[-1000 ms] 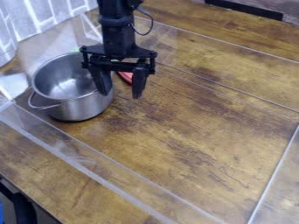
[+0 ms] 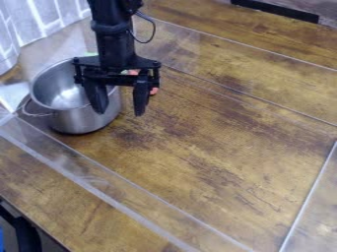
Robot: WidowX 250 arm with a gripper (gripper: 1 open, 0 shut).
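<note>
A black gripper [image 2: 120,100] hangs over the right part of a steel pot [image 2: 69,116] on the wooden table [image 2: 224,148]. Its two dark fingers point down and stand apart, the left one over the pot's opening, the right one outside it to the right. Whether anything is between them is hard to tell; I see nothing held. A small red object [image 2: 153,92] lies behind the gripper, mostly hidden.
Clear plastic strips or edges border the work area. A white cloth or paper [image 2: 11,96] lies left of the pot. The middle and right of the table are clear.
The gripper has moved left and a little down, further over the pot. The pot has shifted a little to the left.
</note>
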